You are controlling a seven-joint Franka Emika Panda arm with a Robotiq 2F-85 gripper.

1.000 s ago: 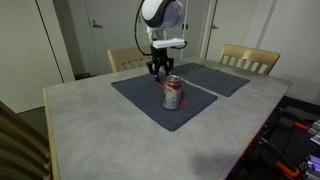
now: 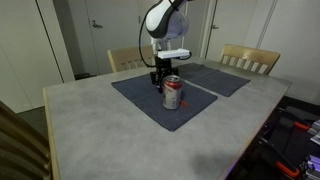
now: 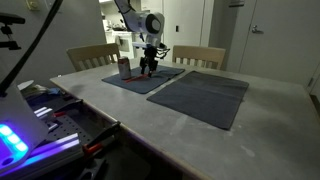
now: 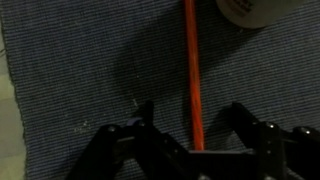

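In the wrist view an orange-red stick point(image 4: 193, 75) runs up from between my gripper's fingers across a dark mat point(image 4: 80, 60). My gripper straddles the stick with its fingers part open, a gap showing on either side of it. A can point(image 2: 172, 92) stands upright on the mat, and its edge shows at the top right of the wrist view. In exterior view 1 the gripper is low over the mat just behind the can, which partly hides it. In exterior view 2 the white arm point(image 3: 145, 30) reaches down beside the can point(image 3: 124, 68).
More dark mats point(image 3: 205, 95) lie on the light table point(image 3: 265, 125). Wooden chairs point(image 2: 248, 60) stand around its edges. The table's left side in exterior view 1 is bare.
The arm has come down toward the mat behind the can, and slightly nearer to it. The can has not moved.
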